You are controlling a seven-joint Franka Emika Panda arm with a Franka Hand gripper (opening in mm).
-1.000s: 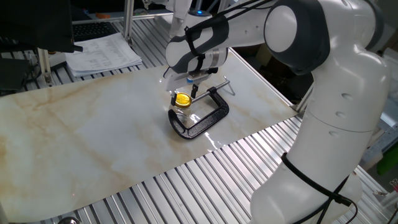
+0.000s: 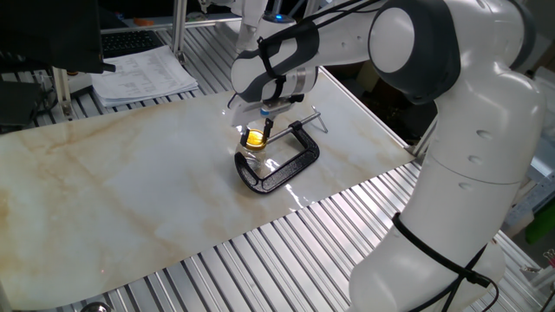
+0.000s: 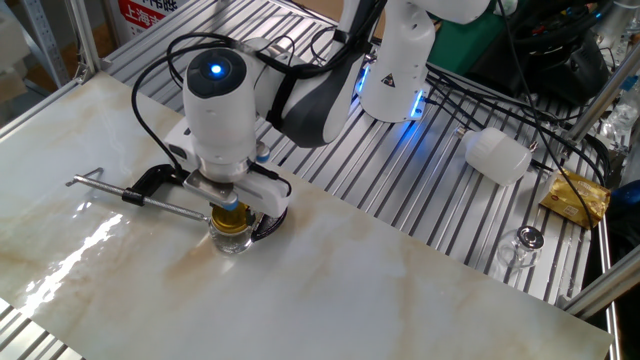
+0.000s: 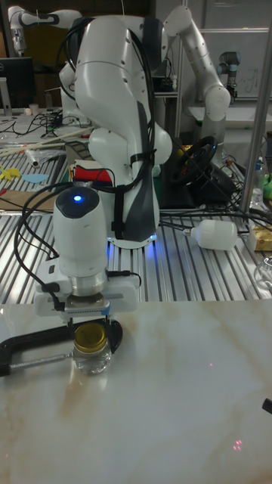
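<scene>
A clear glass jar (image 3: 232, 241) with a yellow-gold lid (image 2: 255, 139) stands on the marble-patterned board, inside the open side of a black C-clamp (image 2: 287, 172). The clamp lies flat, and its silver screw (image 3: 160, 205) runs up close to the jar. Pointing down from above, my gripper (image 2: 256, 135) has its dark fingers at opposite sides of the lid and appears shut on it. In exterior view 3 the jar (image 4: 92, 361) looks upright below the hand; its contact with the board is hard to judge.
Papers (image 2: 143, 79) lie at the board's far side in exterior view 1. A white rounded object (image 3: 497, 156), a yellow packet (image 3: 574, 199) and a small glass jar (image 3: 525, 243) rest on the slatted metal table. Much of the marble board (image 3: 400, 290) is clear.
The gripper's fingers have drawn inward against the lid from a wider gap. The arm, jar and clamp look unmoved.
</scene>
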